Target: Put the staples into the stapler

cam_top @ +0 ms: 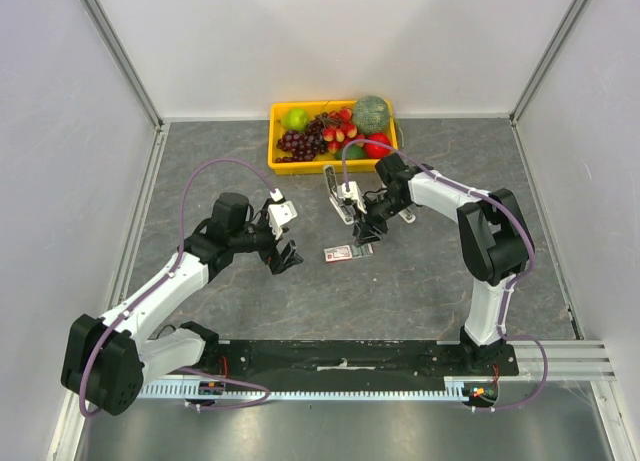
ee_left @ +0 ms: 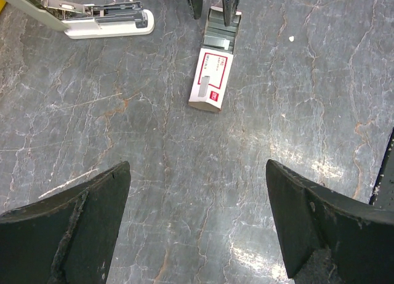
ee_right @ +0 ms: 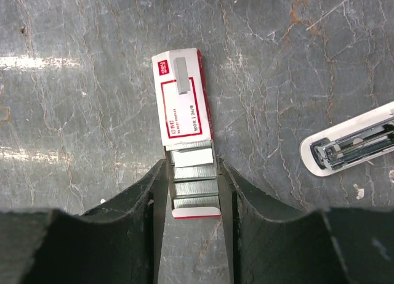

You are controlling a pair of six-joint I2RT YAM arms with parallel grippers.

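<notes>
The staple box [ee_right: 181, 105] lies on the table, its tray showing rows of staples [ee_right: 194, 172]. My right gripper is over the tray, fingers parted on either side of it; whether they touch it I cannot tell. The stapler lies open nearby, its magazine also visible in the right wrist view. My left gripper stands open and empty, left of the box in the top view.
A yellow basket [cam_top: 275, 141] of fruit sits at the back. The left and front parts of the grey table are mostly clear.
</notes>
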